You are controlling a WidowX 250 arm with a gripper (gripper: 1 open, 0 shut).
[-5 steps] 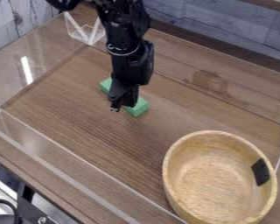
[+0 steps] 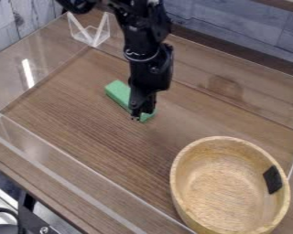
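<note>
My black gripper [image 2: 142,109] hangs from the top of the view over a green block [image 2: 120,96], which lies at a slant on the wooden table, left of and partly behind the fingers. The fingertips reach down near the block's right part. The gripper looks shut, with nothing clearly between its fingers; whether it touches the block cannot be told.
A round beige bowl [image 2: 229,218] fills the lower right, with a dark patch on its rim. Bare wooden table [image 2: 88,151] is clear left and below the block. Clear plastic pieces show at the top left and left edge.
The gripper has moved a little to the right over the last second. The green block appears in nearly the same place.
</note>
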